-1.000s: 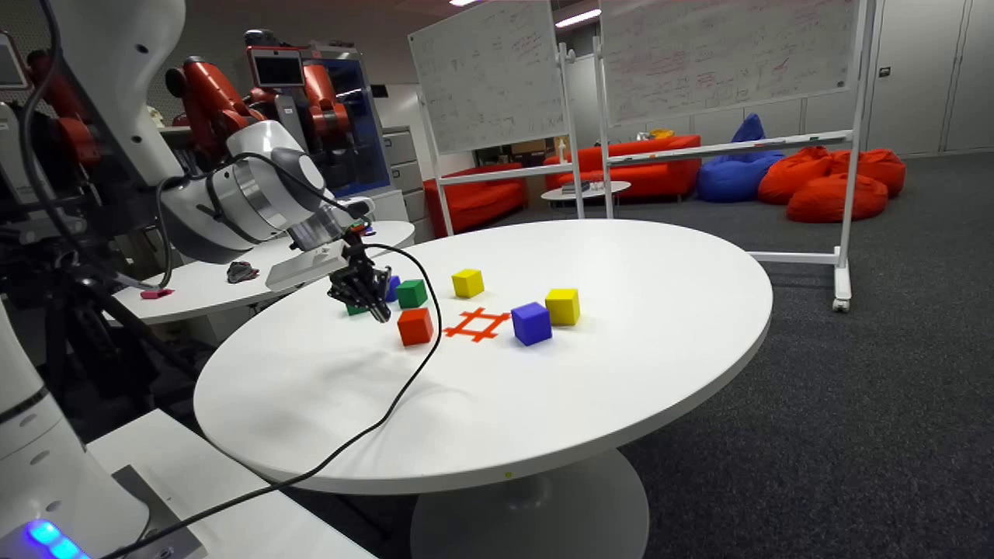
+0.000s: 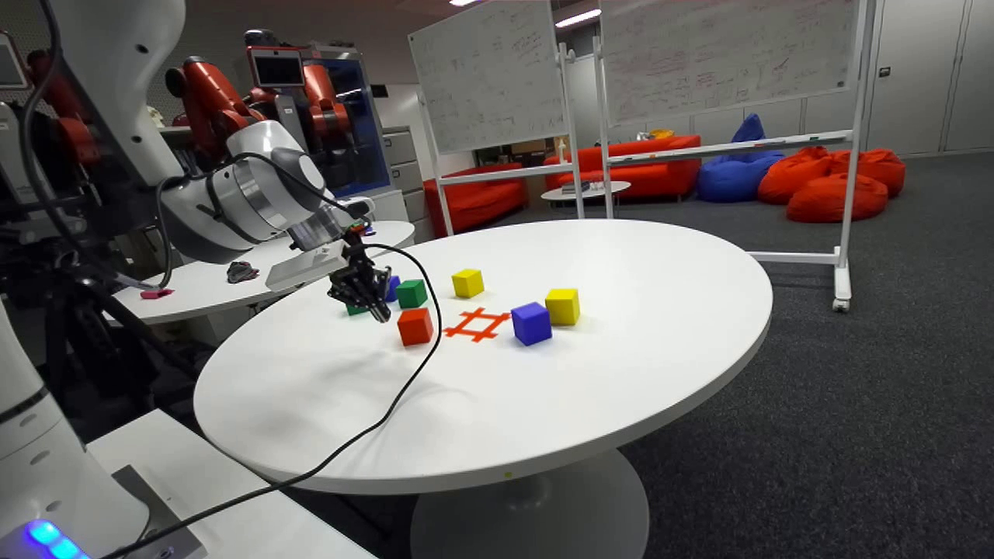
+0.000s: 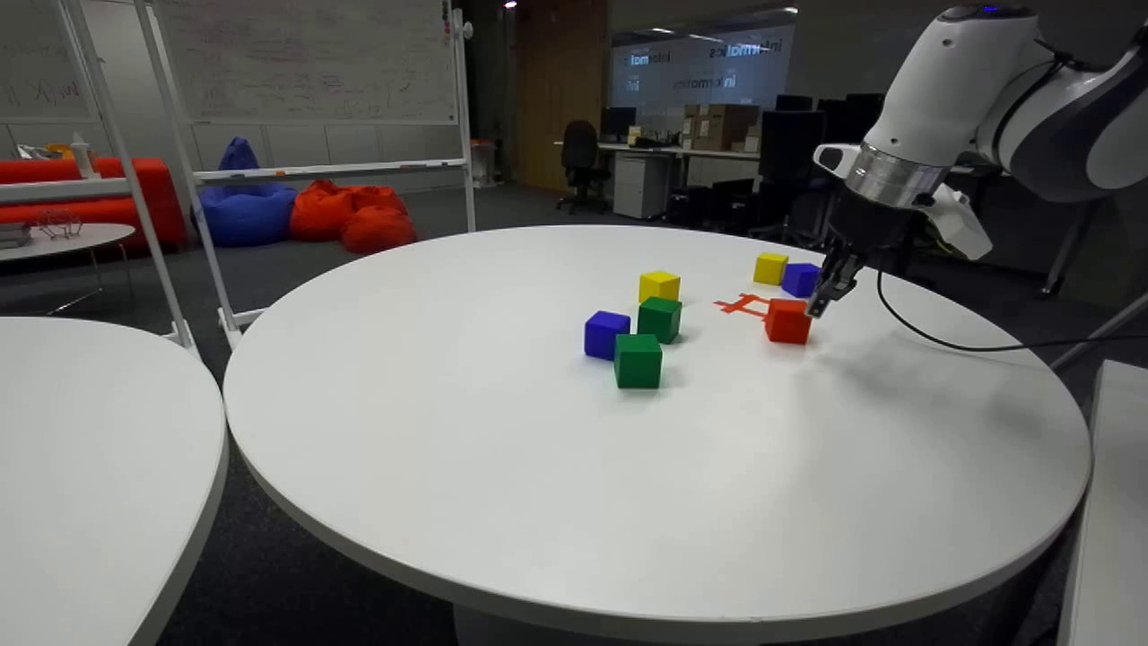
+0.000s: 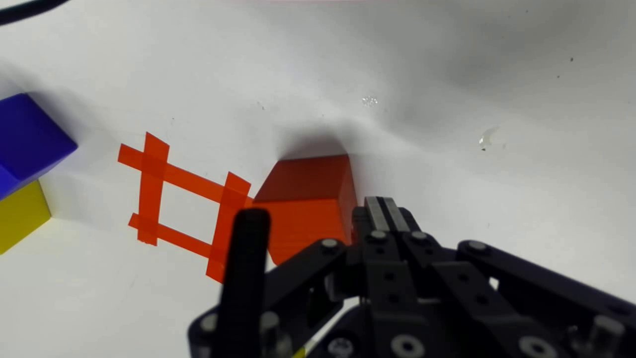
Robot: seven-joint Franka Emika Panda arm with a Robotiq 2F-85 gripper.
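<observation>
My gripper is shut, its two fingertips pressed together with nothing between them. Just to its left in the wrist view sits a red cube on the white table; the fingers partly cover its near end, and I cannot tell whether they touch it. In exterior view 1 the red cube is at the lower right of the gripper. A square outline of red tape lies on the table close beside the cube, its middle bare.
A blue cube and a yellow cube stand together past the tape. Another yellow cube, two green cubes, one in front, and a blue cube form a group. A black cable hangs across exterior view 1.
</observation>
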